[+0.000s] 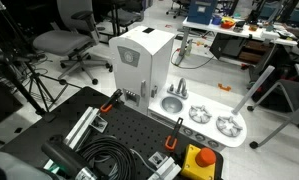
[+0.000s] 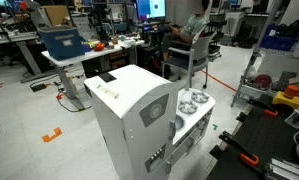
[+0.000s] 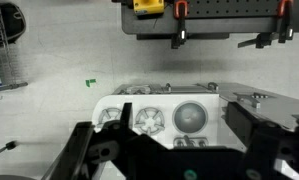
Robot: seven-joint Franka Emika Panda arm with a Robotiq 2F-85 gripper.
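In the wrist view my dark gripper reaches in from the bottom edge, its two fingers wide apart and nothing seen between them. Beyond it lies a white toy kitchen counter [image 3: 169, 101] with a round sink [image 3: 190, 118] and two burners. A tall white cabinet [image 1: 142, 62] stands at the counter's left end in exterior view 1, its door looking closed. The same cabinet [image 2: 134, 120] fills the middle of exterior view 2. Neither exterior view shows the gripper clearly.
The dark perforated table [image 1: 139, 128] borders the counter. On it are orange-handled clamps [image 1: 171, 143], a coil of black cable [image 1: 107, 157] and a yellow box with an orange-red button [image 1: 200, 160]. Open floor surrounds the counter's far side; an office chair [image 1: 69, 38] stands behind.
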